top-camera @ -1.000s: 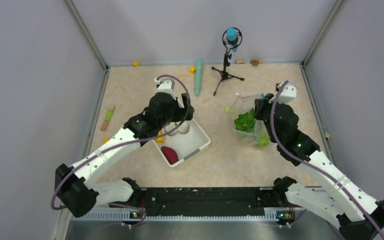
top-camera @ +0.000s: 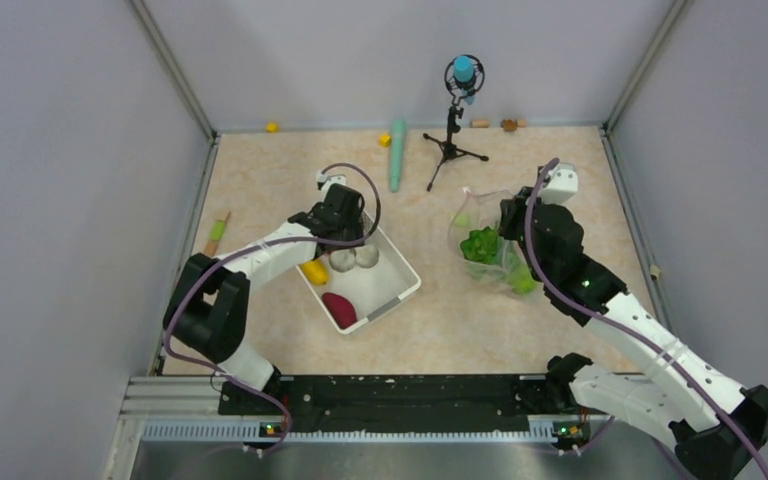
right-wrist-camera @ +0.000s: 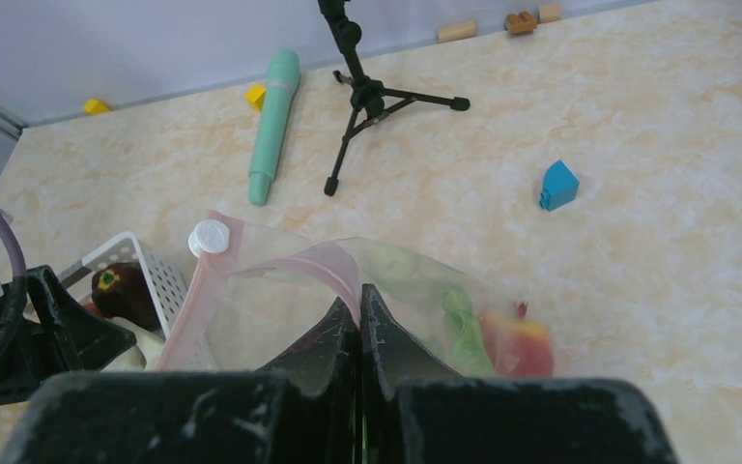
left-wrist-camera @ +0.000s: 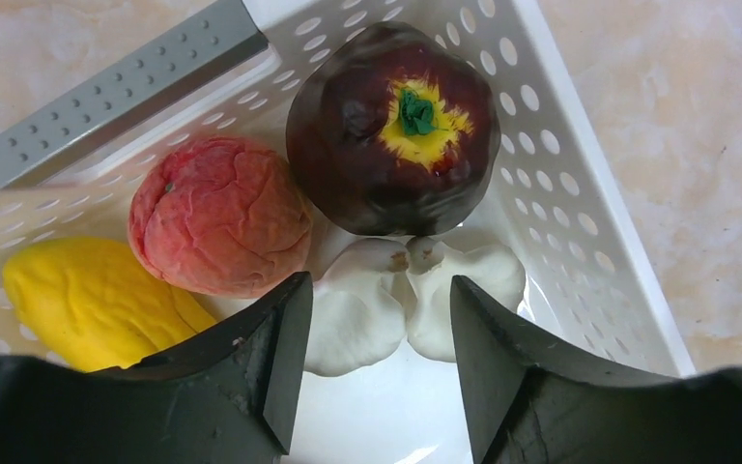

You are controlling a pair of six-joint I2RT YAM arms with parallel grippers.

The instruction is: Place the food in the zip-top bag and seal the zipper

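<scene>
In the left wrist view my left gripper hangs open over the white basket, its fingers just short of two white pieces. The basket also holds a dark round fruit, a wrinkled pink fruit and a yellow item; a dark red item shows in the top view. My right gripper is shut on the pink upper edge of the clear zip bag. Inside the bag are leafy greens and a red-yellow item.
A black tripod stands at the back beside a teal cylinder. A blue block, small yellow blocks and wooden pieces lie around. A green-handled tool is at the left. The front middle table is clear.
My left arm has drawn back and folded, its gripper lowering into the basket. My right gripper and the bag have shifted slightly left.
</scene>
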